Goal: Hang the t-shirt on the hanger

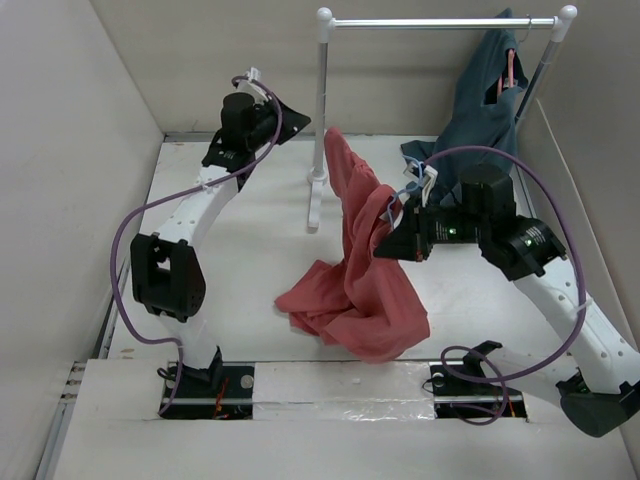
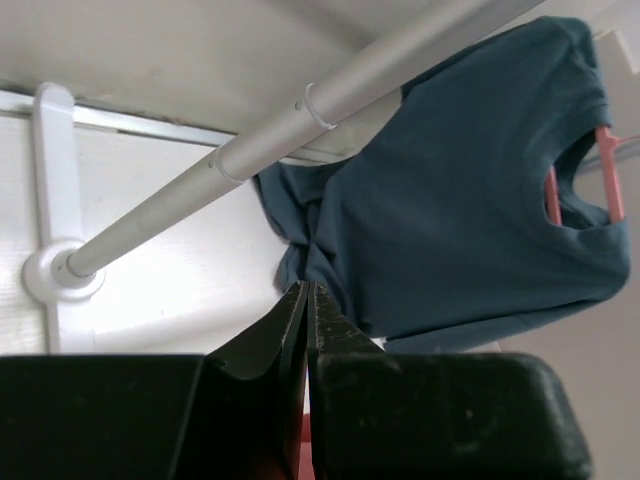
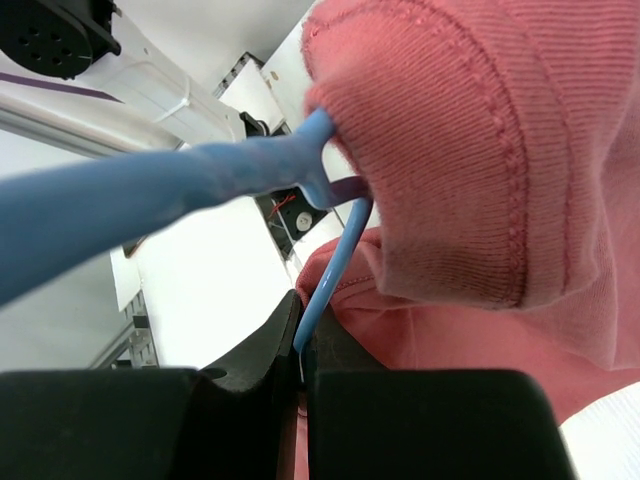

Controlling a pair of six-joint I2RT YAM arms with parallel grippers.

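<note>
The red t-shirt hangs from the blue hanger, its lower part spread over the white table and one end reaching up toward the rack's left post. My right gripper is shut on the hanger, whose blue bar rises from between the fingertips; the shirt's ribbed collar lies around part of it. My left gripper is shut with nothing between its fingers, up and left of the shirt's raised end in the top view. A sliver of red cloth shows below it.
A white rack with a top rail stands at the back; its left post is close to my left gripper. A dark teal shirt hangs on a pink hanger at the rail's right. The table's left side is clear.
</note>
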